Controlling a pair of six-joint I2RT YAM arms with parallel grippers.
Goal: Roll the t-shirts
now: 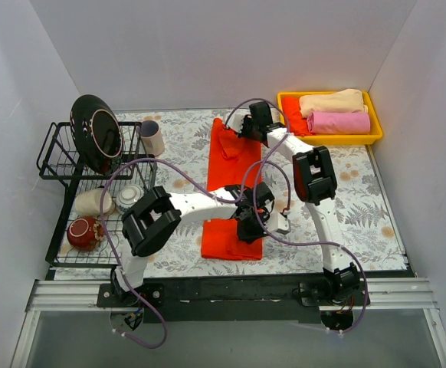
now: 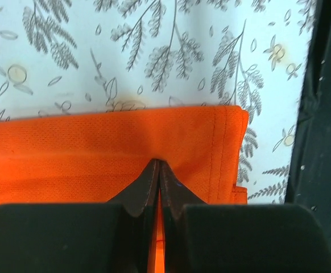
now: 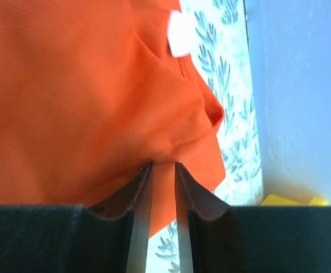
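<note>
An orange T-shirt point(image 1: 231, 165) lies in a long vertical strip down the middle of the table point(image 1: 177, 130). My left gripper is shut at its near end, fingertips pressed on the fabric point(image 2: 114, 139) near a folded corner. My right gripper is at the far end, down on the rumpled cloth, its fingers part open with orange fabric at the tips; whether any is held is unclear. A small white patch, perhaps a label point(image 3: 180, 31), shows in the right wrist view.
A yellow bin point(image 1: 374, 115) at back right holds orange, cream and pink rolled cloths. A black dish rack point(image 1: 54, 180) with a dark plate, bowls and mugs fills the left. The table's right part is clear apart from my arm and the bin.
</note>
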